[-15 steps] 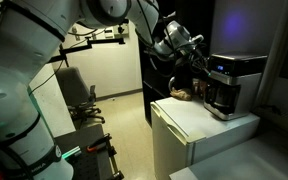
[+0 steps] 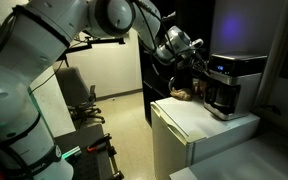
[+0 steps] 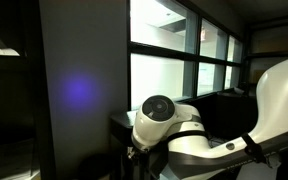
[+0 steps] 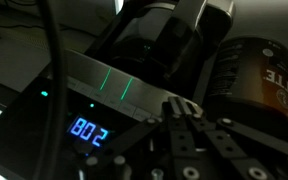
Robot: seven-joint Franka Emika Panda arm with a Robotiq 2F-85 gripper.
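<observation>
A black and silver coffee maker [image 2: 234, 85] stands on the white cabinet. My gripper [image 2: 201, 64] is just to its left, near the upper part of the machine. In the wrist view the shut gripper points over the machine's silver panel [image 4: 109, 85], with nothing visible between its fingers. A lit blue display [image 4: 87, 131] reads 802. Dark parts with a silver edge lie beyond the panel. Whether the fingertips touch the machine cannot be told. In the second exterior view my arm [image 3: 159, 115] shows, but the gripper's tips are lost in the dark.
Beside the gripper in the wrist view is a dark brown container [image 4: 269, 78] with light lettering. Brown items [image 2: 182, 84] stand at the back of the white cabinet top [image 2: 189, 115], whose front portion is clear. A dark wall rises behind the coffee maker.
</observation>
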